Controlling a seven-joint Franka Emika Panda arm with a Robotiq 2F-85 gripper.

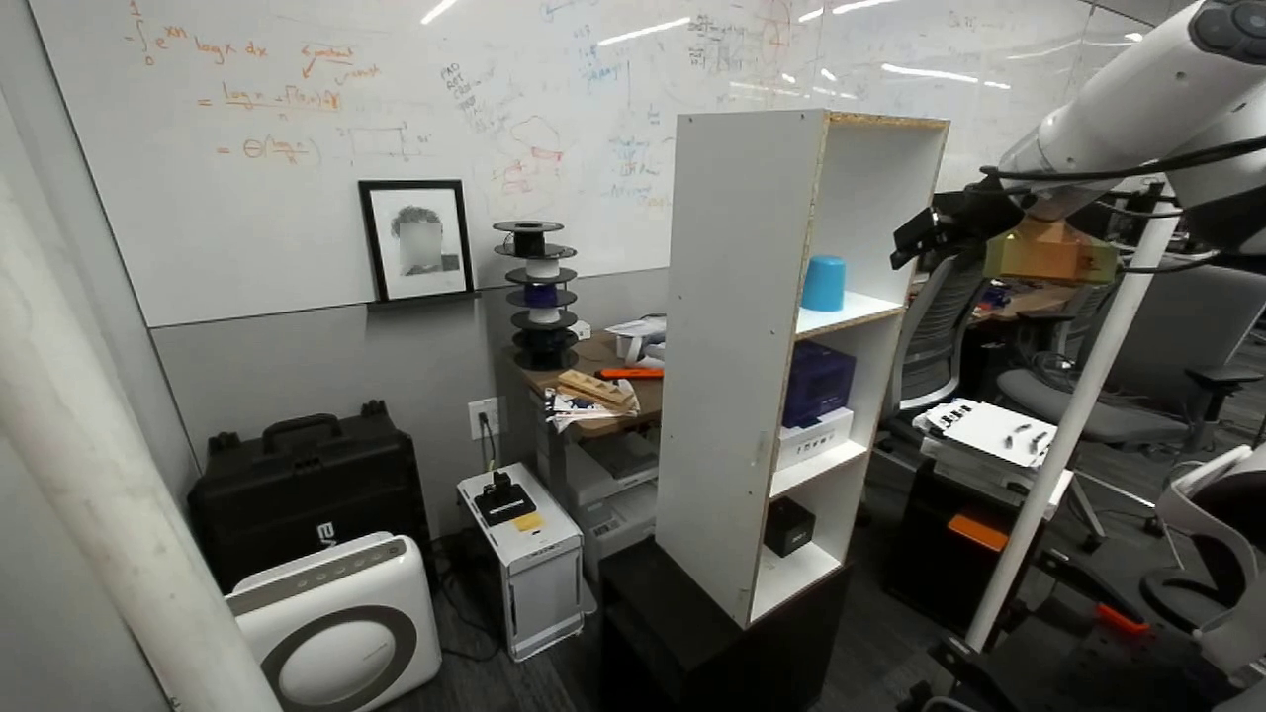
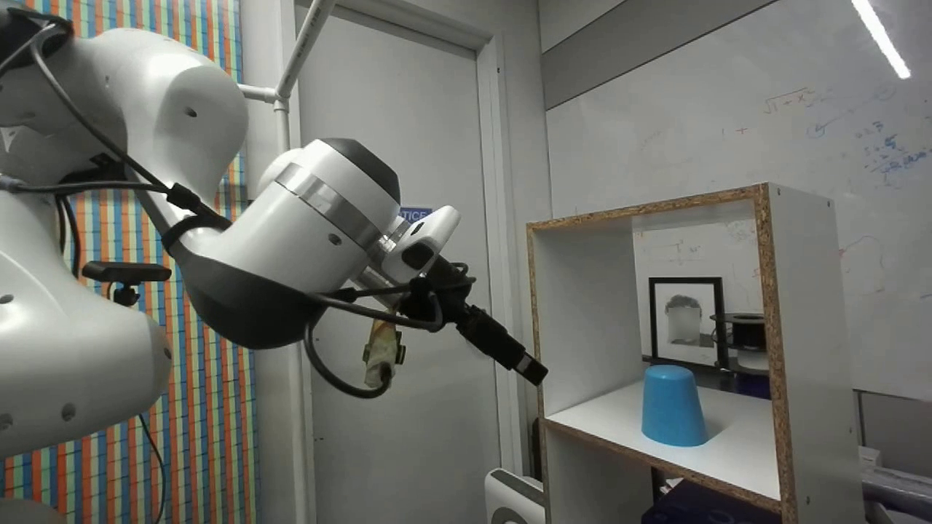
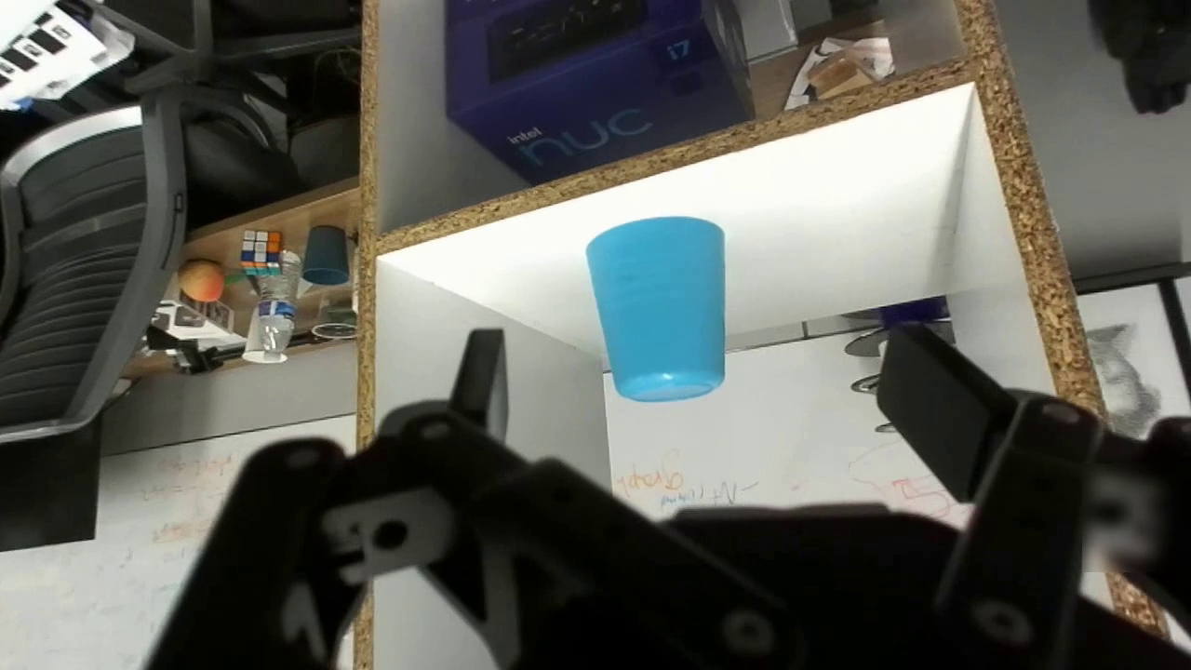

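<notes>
A blue cup (image 1: pixel 824 285) stands upside down on the top shelf of a white bookcase (image 1: pixel 742 356). In exterior view 2 the same cup (image 2: pixel 672 407) sits near the middle of that shelf board. My gripper (image 2: pixel 532 370) is just outside the open front of the top compartment, apart from the cup. The wrist view is inverted: there the cup (image 3: pixel 661 311) appears ahead, between the two spread fingers but farther off. Nothing is held, and the gripper is open. From exterior view 1 the gripper (image 1: pixel 908 241) shows at the right of the bookcase.
Particle-board edges (image 2: pixel 775 349) frame the compartment. Under the cup's shelf is a purple-blue box (image 3: pixel 592 84), and a small black box (image 1: pixel 788 526) sits on the bottom shelf. An office chair (image 1: pixel 938 320) stands behind the bookcase. Shelf space around the cup is clear.
</notes>
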